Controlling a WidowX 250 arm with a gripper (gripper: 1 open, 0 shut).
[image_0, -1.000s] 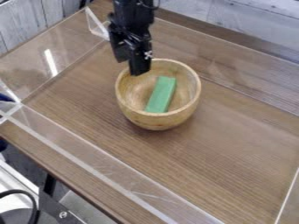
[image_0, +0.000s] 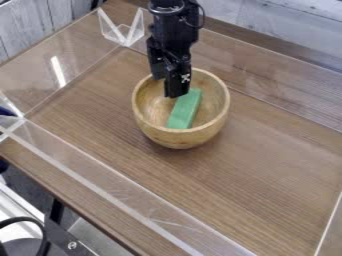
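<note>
A tan round bowl (image_0: 205, 122) stands on the wooden table, holding a green oblong object (image_0: 185, 109). My black gripper (image_0: 174, 82) reaches down from the top centre to the back left part of the bowl, over its interior, left of the green object's upper end. Its fingertips are dark and small, with nothing visible held in them.
The wooden table (image_0: 241, 190) is clear to the right and in front of the bowl. A clear plastic item (image_0: 123, 28) lies at the back left. Black cables (image_0: 30, 228) are at the lower left corner, off the table's edge.
My gripper has moved right and down, from beside the bowl's back left to over its inside. The bowl and green object look unmoved.
</note>
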